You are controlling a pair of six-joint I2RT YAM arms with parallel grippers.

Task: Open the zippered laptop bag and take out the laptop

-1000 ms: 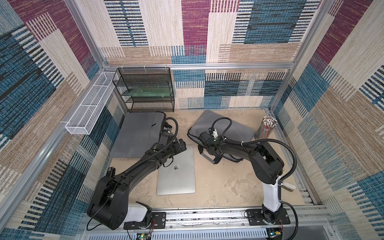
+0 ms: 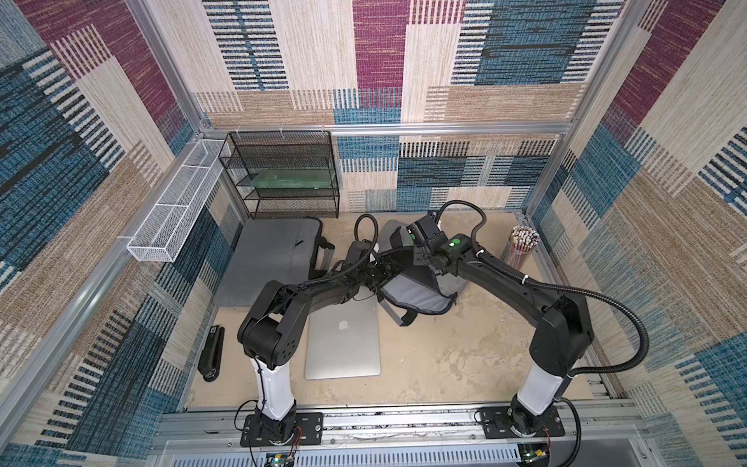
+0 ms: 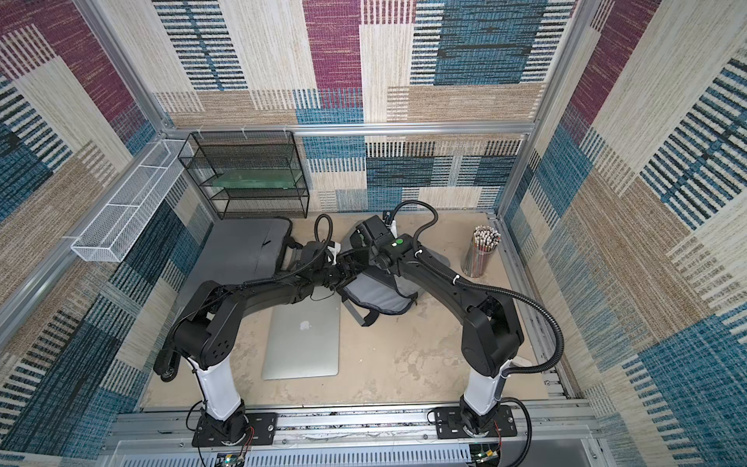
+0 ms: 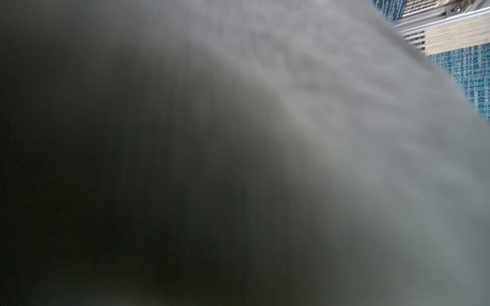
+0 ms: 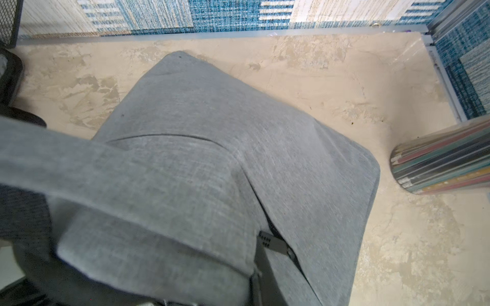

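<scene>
A silver laptop (image 2: 343,342) lies closed on the table, its upper end under my left arm. Right of it, the grey laptop bag (image 2: 424,288) gapes open, its top layer lifted. My right gripper (image 2: 415,253) is shut on that layer, which folds upward in the right wrist view, where the fingertips are hidden by the cloth (image 5: 153,204). Reaching into the bag's mouth is my left gripper (image 2: 383,274); its fingers cannot be made out. Blurred grey and dark cloth (image 4: 326,127) fills most of the left wrist view, very close to the lens.
Another grey bag (image 2: 268,260) lies flat at the left, a black mesh rack (image 2: 336,194) behind it. A clear cup of pencils (image 2: 519,249) stands at the back right. Bare table (image 2: 467,358) shows at the front right.
My right gripper has risen toward the back, lifting the bag's top layer and opening its mouth. My left gripper has moved right, from above the laptop to the bag's opening.
</scene>
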